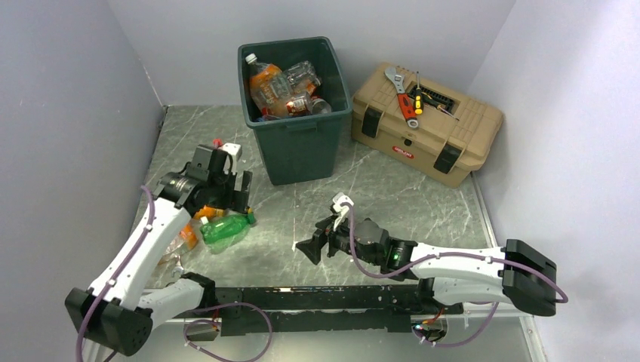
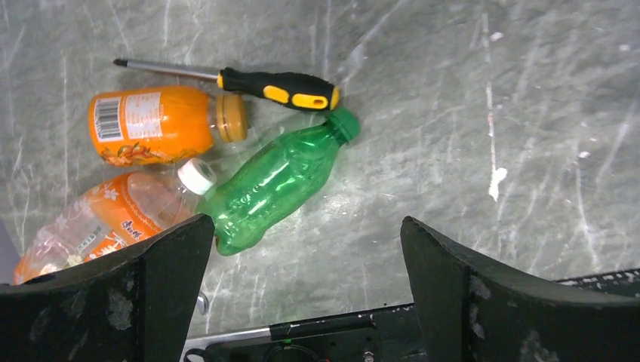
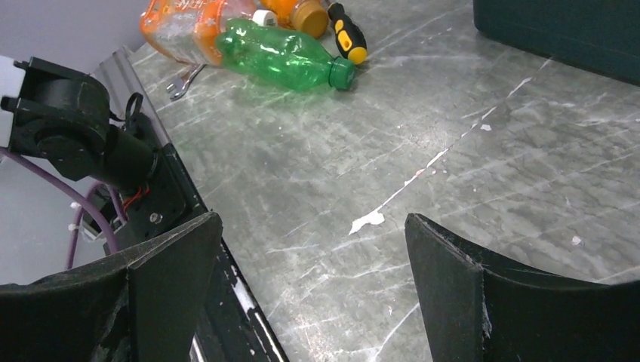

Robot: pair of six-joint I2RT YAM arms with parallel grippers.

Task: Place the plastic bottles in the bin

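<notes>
A green bottle, an orange-labelled bottle and a larger clear bottle with orange lie on the left of the floor, beside a screwdriver. My left gripper hangs open above them. My right gripper is open low over the middle floor, right of the green bottle, with nothing between its fingers. The green bin at the back holds several bottles.
A tan toolbox with tools on top stands at the back right. A wrench lies near the front left edge. The right floor is clear.
</notes>
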